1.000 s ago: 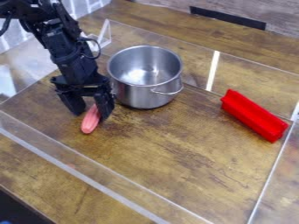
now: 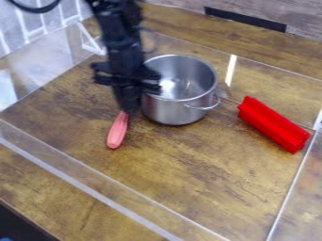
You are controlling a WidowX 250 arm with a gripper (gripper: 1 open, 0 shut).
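Note:
A blurred black gripper (image 2: 128,94) hangs just left of a steel pot (image 2: 184,99), partly over its rim; whether anything is between its fingers is hard to see. Below it a pink elongated object (image 2: 117,132) lies on the wooden table, its upper end near the gripper.
A red block (image 2: 274,123) lies right of the pot. The table (image 2: 189,188) is clear at the front and back, with clear panels along the left and right edges.
The gripper has moved up and to the right, blurred in motion. The pot has shifted slightly right, and the pink object is more exposed, lying a little farther right than about a second ago.

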